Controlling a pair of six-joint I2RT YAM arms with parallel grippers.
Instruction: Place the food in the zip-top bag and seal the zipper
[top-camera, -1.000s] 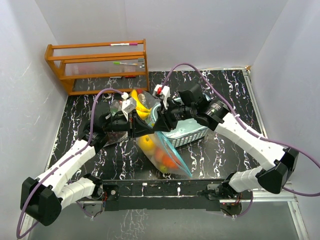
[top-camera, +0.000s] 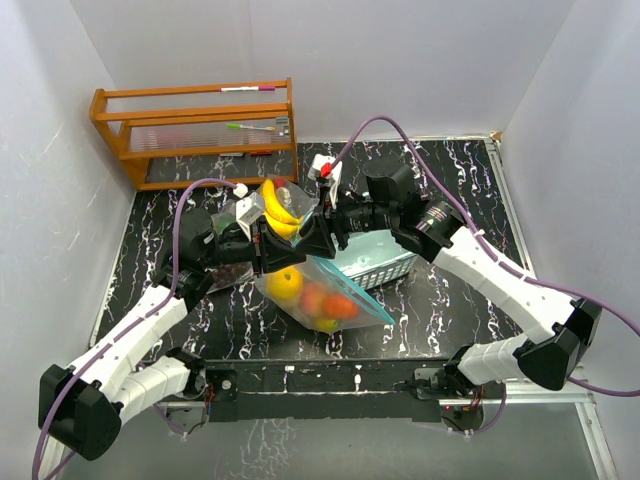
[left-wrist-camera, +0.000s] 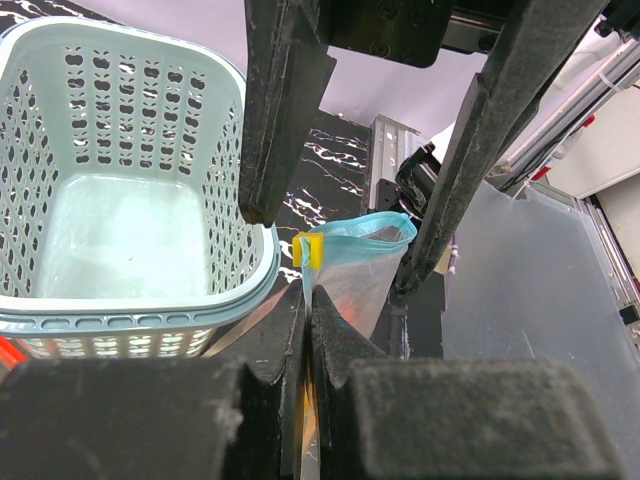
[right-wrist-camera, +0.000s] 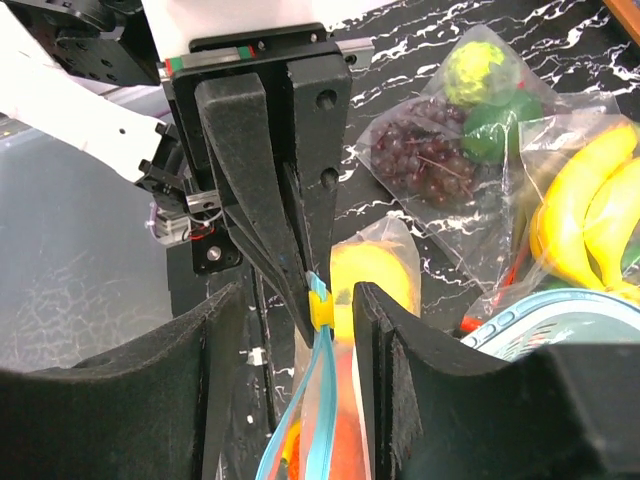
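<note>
The zip top bag (top-camera: 330, 300) with oranges and yellow fruit hangs below the grippers. Its blue rim carries a yellow slider (left-wrist-camera: 308, 250). My left gripper is shut on the bag's top edge beside the slider, as the left and right wrist views show. My right gripper (top-camera: 320, 240) is part open just above it, its two fingers either side of the slider in the right wrist view, apparently not closed on it.
A light-blue basket (left-wrist-camera: 120, 240) stands behind, empty in the left wrist view. Other bags with bananas (right-wrist-camera: 585, 200) and grapes (right-wrist-camera: 420, 160) lie at the back left. A wooden rack (top-camera: 190, 85) stands behind them.
The bag's lower part has swung up and spread wider since a second ago. The right arm has shifted slightly; my left gripper has moved little.
</note>
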